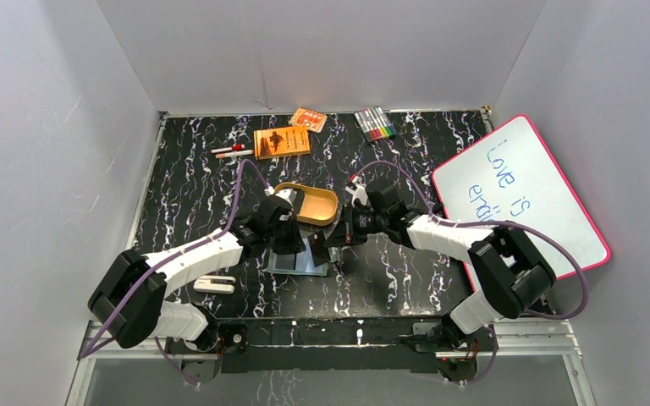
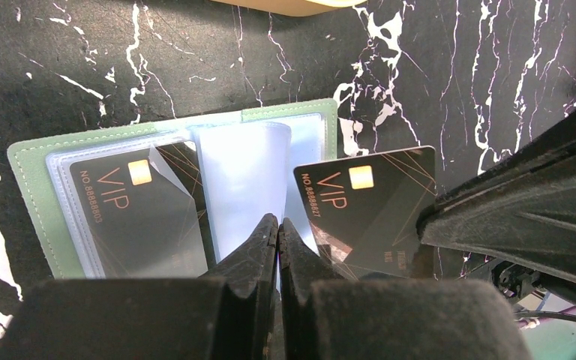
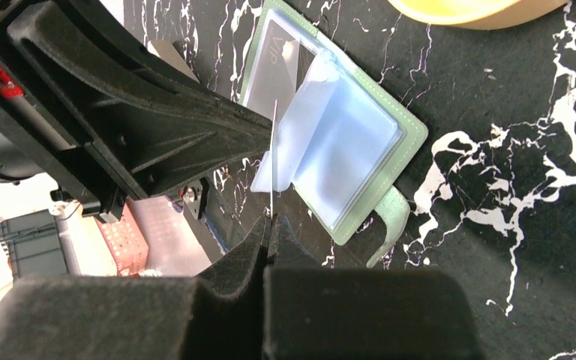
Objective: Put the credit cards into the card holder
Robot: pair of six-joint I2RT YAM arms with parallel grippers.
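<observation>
The pale green card holder (image 2: 34, 180) lies unfolded on the table. A dark VIP card (image 2: 135, 240) sits in its left clear pocket. My left gripper is shut at the raised clear flap (image 2: 241, 169) of the right pocket, seemingly pinching its edge. A second dark VIP card (image 2: 375, 214) is in my right gripper, shut on one edge of it. That card is tilted over the right side of the holder, and the right wrist view shows it nearly edge-on beside the flap. Whether it touches the pocket cannot be told.
A tan tray (image 1: 328, 207) with something dark in it stands just behind the holder. Books (image 1: 283, 142) and coloured pens (image 1: 376, 124) lie at the back. A whiteboard (image 1: 525, 203) leans at the right. Bare table shows right of the holder.
</observation>
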